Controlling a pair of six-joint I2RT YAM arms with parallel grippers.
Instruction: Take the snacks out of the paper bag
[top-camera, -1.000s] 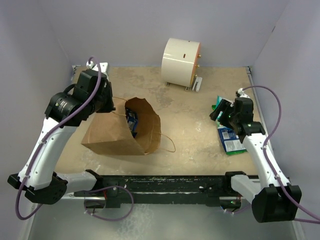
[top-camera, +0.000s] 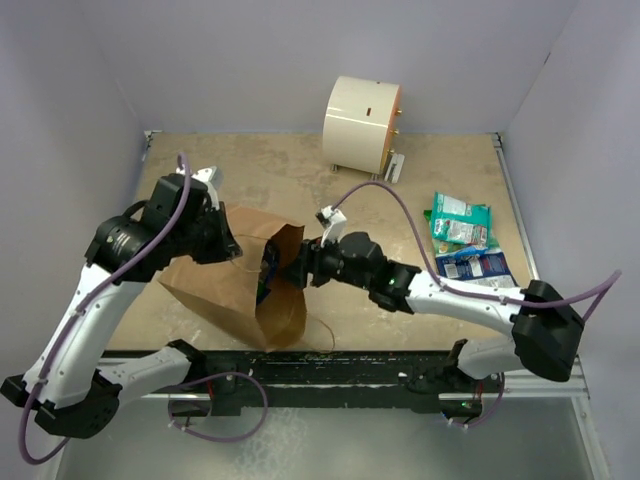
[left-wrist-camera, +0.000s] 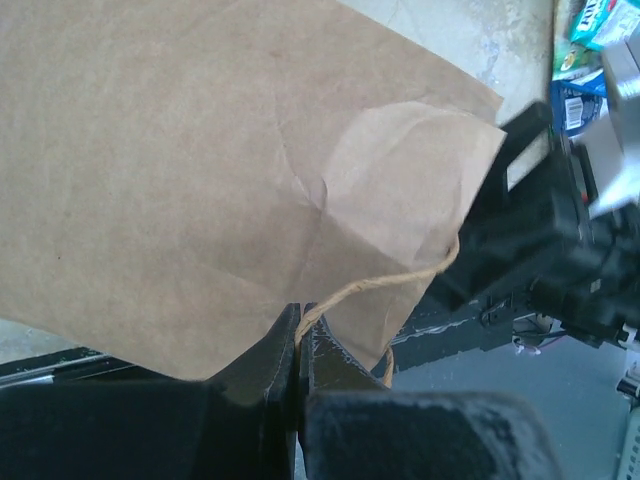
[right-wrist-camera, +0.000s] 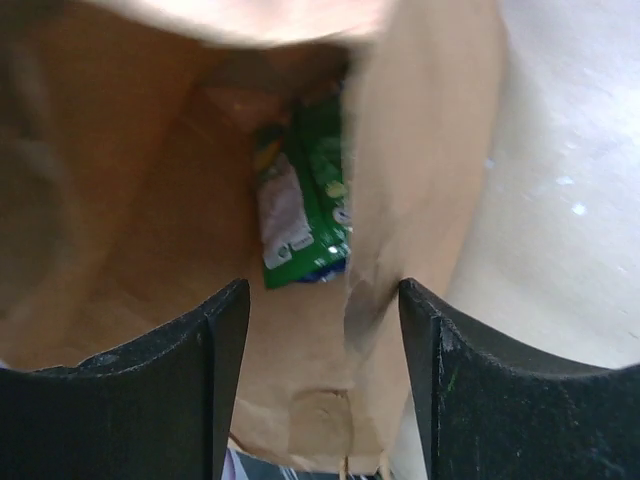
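The brown paper bag lies on its side on the left half of the table, its mouth facing right. My left gripper is shut on the bag's thin cord handle, above the bag. My right gripper stands open at the bag's mouth, its fingers apart. Inside the bag, in the right wrist view, a green snack packet lies deep between the paper walls. A fold of the bag's wall hangs in front of it, close to the right-hand finger. Nothing shows held by the right gripper.
Several snack packets lie at the table's right side, among them a teal one and a blue one. A white drum-shaped object stands at the back. Between it and the bag the table is bare.
My right gripper has swung left from the packets on the right to the bag's mouth. The left gripper has lowered slightly. The bag's mouth has shifted and looks narrower.
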